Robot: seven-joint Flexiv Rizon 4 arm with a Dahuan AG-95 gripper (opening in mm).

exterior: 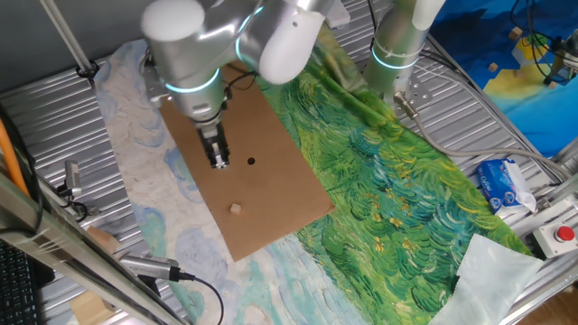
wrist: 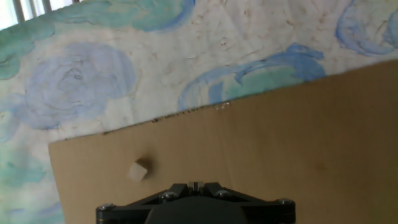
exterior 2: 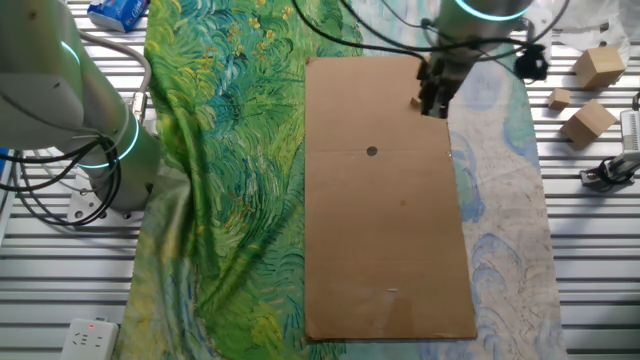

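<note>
A small pale wooden cube [exterior: 235, 208] rests on the brown cardboard sheet [exterior: 280, 203]. In the wrist view the cube [wrist: 138, 171] lies left of my gripper, whose fingertips meet with nothing showing between them. My gripper [exterior: 219, 165] hangs above the cardboard, apart from the cube and off toward the sheet's far end in exterior view 1. A round dark spot [exterior: 251, 162] marks the board to the right of the gripper. From exterior view 2, the cube [exterior 2: 415, 102] is partly covered by the blurred gripper [exterior 2: 433, 103].
Painted cloth [exterior: 388, 199] surrounds the cardboard. Larger wooden blocks [exterior 2: 599, 67] lie off the cloth, beyond its pale side. A blue-and-white packet [exterior: 506, 185] and a red button box [exterior: 557, 238] sit at the right. The cardboard is otherwise bare.
</note>
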